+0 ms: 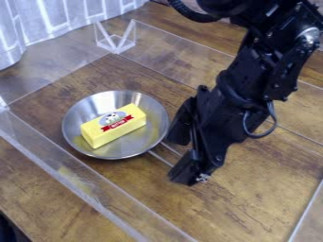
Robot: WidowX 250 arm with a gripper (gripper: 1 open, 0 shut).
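Note:
A yellow butter block (101, 128) with a red and white label lies in a steel pan (149, 109), whose thin handle runs toward the lower right. Just right of the pan, the black gripper (192, 151) points down over the wooden table, low near the handle. Its fingers are dark and partly overlapped by its body, so their spacing is unclear.
Clear plastic walls (38, 161) edge the work area on the left and back. A small clear stand (116, 36) is at the back left, by a white curtain (32, 28). The table front (151, 213) is bare.

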